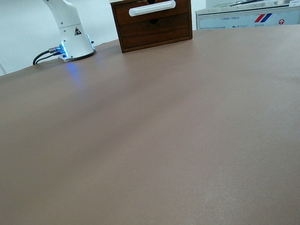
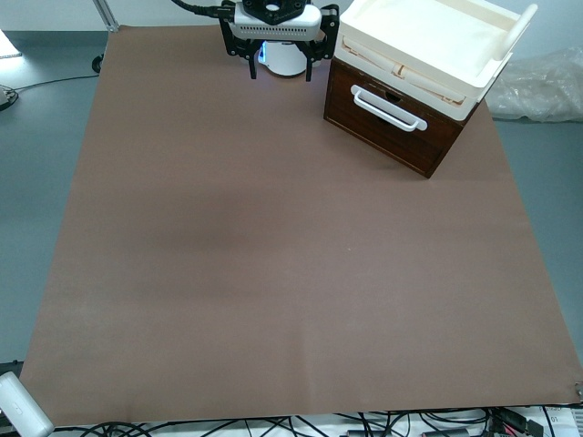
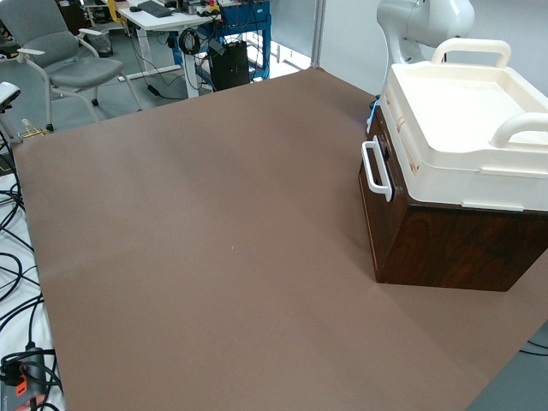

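My gripper (image 2: 280, 73) hangs at the top edge of the left view, above the arm's white base, its two black fingers apart with nothing seen between them. To its right stands a dark wooden drawer box (image 2: 392, 146) (image 1: 154, 33) (image 3: 454, 248) with a white handle (image 2: 387, 111) (image 1: 152, 7) (image 3: 377, 171) on its front. A white tray (image 2: 428, 36) (image 3: 462, 120) with upright handles sits on top of the box. In the top view only the arm's base (image 1: 75, 44) shows, left of the box; the right view shows no gripper, only part of the white arm (image 3: 419, 21).
The brown table (image 2: 273, 255) is bare in front of the box and arm. Cables (image 2: 392, 423) run along the near edge. A crumpled plastic bundle (image 2: 537, 86) lies beyond the table at the right, and a chair (image 3: 64, 64) and desk stand off the table.
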